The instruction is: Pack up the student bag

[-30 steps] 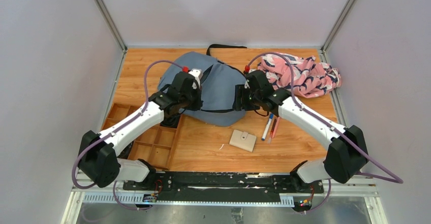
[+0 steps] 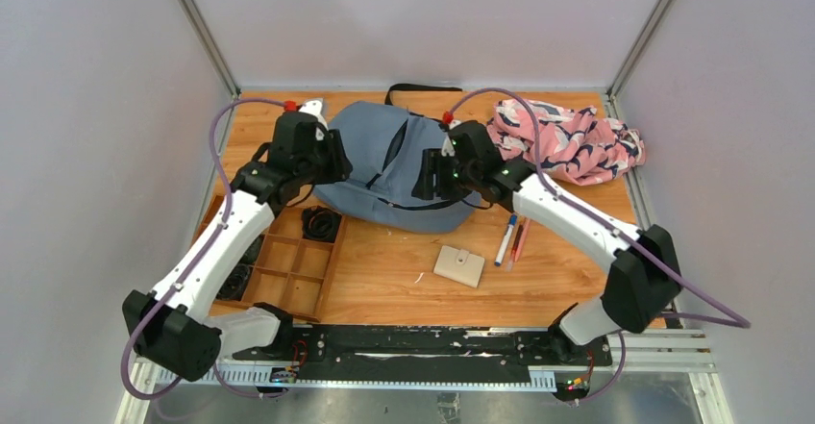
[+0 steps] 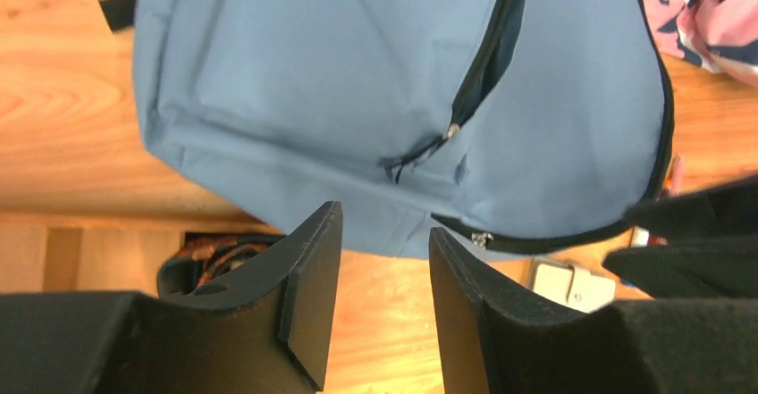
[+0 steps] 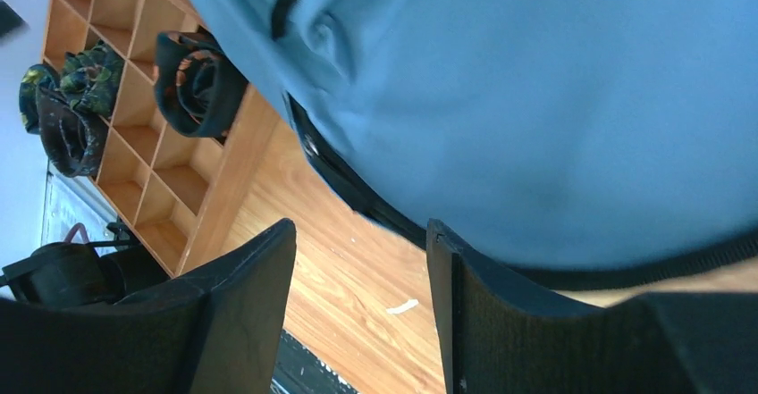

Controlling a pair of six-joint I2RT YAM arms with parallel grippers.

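A blue-grey bag lies flat at the back centre of the table. Its front edge carries a black zipper whose puller shows in the left wrist view. My left gripper hangs over the bag's left part; its fingers stand apart with nothing between them. Above the bag's front right part is my right gripper, open; in the right wrist view the black zipper strip passes beyond its empty fingers. A beige wallet and several pens rest in front of the bag.
At the left stands a wooden compartment tray holding dark rolled items. A pink patterned cloth is heaped at the back right. Bare table lies between tray and wallet.
My left gripper has moved left and away from the bag's front edge. The right gripper has shifted left over the bag. The bag's left side now reaches less far left.
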